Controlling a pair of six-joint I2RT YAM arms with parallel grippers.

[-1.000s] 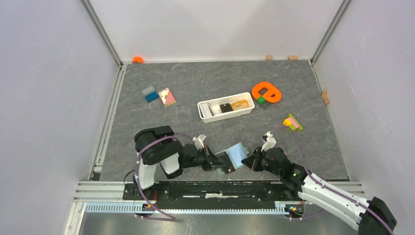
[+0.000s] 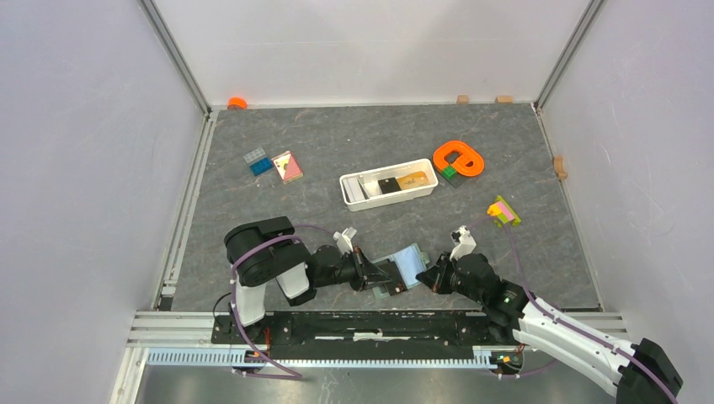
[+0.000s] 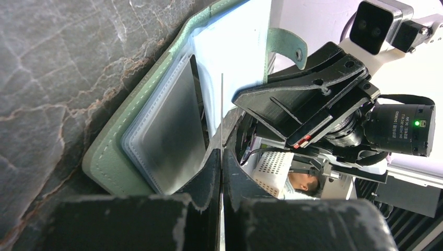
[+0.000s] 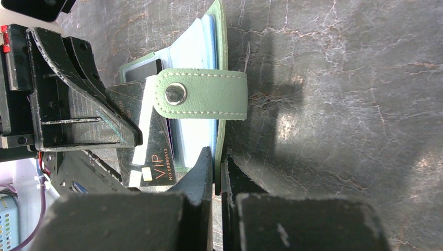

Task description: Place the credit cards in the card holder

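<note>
The green card holder [image 2: 410,254] lies spread at the front of the table between my two grippers, its pale blue sleeves [image 4: 187,49] showing. Its strap with a snap [image 4: 201,94] stands out on the right side. A black card marked VIP is pinched by my left gripper [image 2: 389,279], and in the left wrist view it appears edge-on above the clear pocket [image 3: 167,125]. How far the card sits inside a sleeve cannot be made out. My right gripper is shut on the holder's green edge.
Behind the holder stands a white box [image 2: 390,201] with cards and other items. An orange ring-shaped piece [image 2: 472,165], a yellow-green toy [image 2: 503,211], blue and grey bricks [image 2: 258,162] and a patterned box [image 2: 287,167] are farther off.
The left gripper, black card and holder stay nearly in place. The right arm looks still.
</note>
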